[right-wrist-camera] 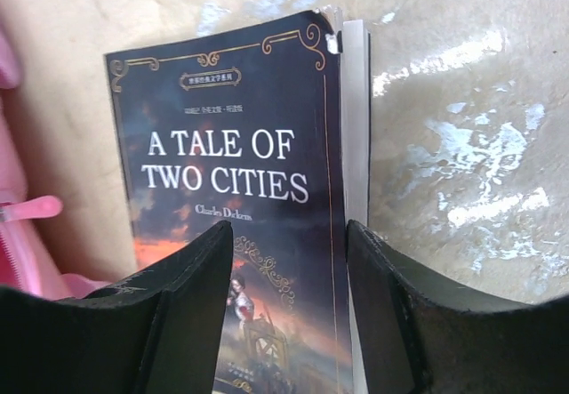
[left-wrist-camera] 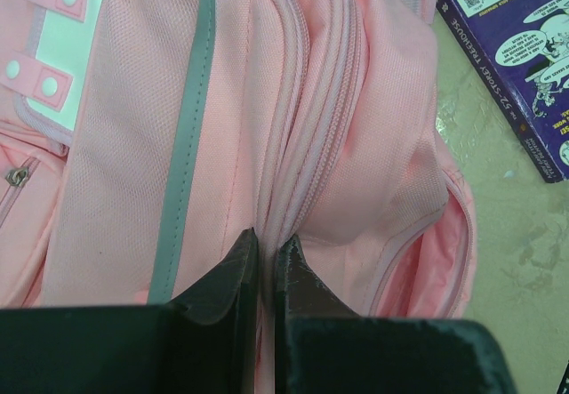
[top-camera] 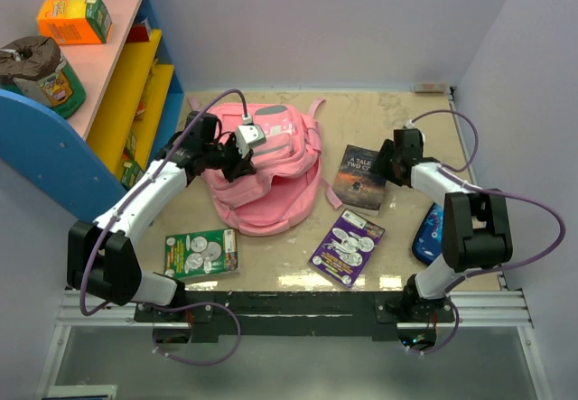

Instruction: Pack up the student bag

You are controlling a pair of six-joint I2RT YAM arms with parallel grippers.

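The pink backpack (top-camera: 271,201) lies open on the mat, my left gripper (top-camera: 237,170) shut on its zipped edge, which runs between the fingers in the left wrist view. The book A Tale of Two Cities (right-wrist-camera: 231,145) lies flat right of the bag. My right gripper is low over it, part open, one finger over the cover and the other at the opening edge with the pale page block.
A purple book (top-camera: 347,248) and a green book (top-camera: 200,255) lie at the front. A blue pencil case (top-camera: 427,237) is at the right, partly under the arm. The shelf unit (top-camera: 54,165) stands left.
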